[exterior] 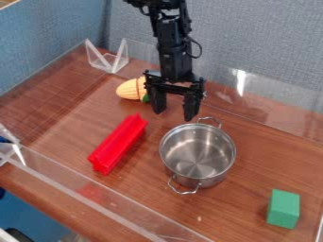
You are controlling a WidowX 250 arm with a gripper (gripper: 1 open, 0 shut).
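Note:
My black gripper [173,102] hangs above the back middle of the wooden table, open, with nothing seen between its fingers. Below and in front of it, a steel pot [197,154] with two wire handles rests on the table. A red bar [117,144] lies left of the pot. A yellow oval object [131,89] with a bit of green is partly hidden behind the gripper's left side. A green block [282,209] sits at the front right.
Clear plastic edging [113,204] runs along the front, with more along the back. A blue-grey wall stands behind and left. The table's left part and right part behind the green block are clear.

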